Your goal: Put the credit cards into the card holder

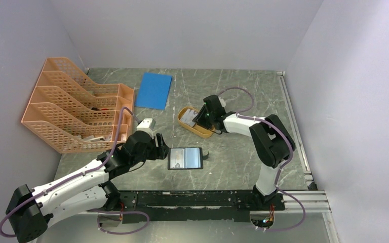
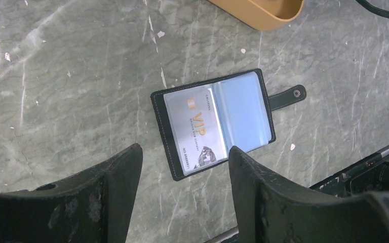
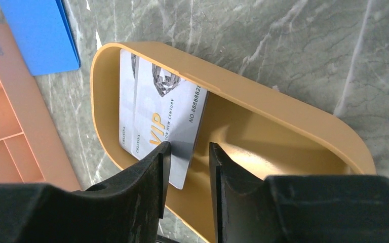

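Several silvery VIP cards (image 3: 151, 109) lie overlapped at one end of the tan oval tray (image 3: 283, 119). Over that tray stands my right gripper, its fingers part open with a gap between them; one fingertip overlaps the top card's edge in view, and whether it touches cannot be told. The black card holder (image 2: 215, 124) lies spread out on the table, a VIP card (image 2: 195, 129) in its left pocket and a light blue clear pocket (image 2: 244, 111) on its right. Up and left of the holder in the top view, my left gripper (image 1: 161, 147) is open and empty.
An orange tiered rack (image 1: 76, 109) fills the left side. Behind the tan tray lies a flat blue folder (image 1: 153, 91). The marble table is bare on the right, beyond the right arm.
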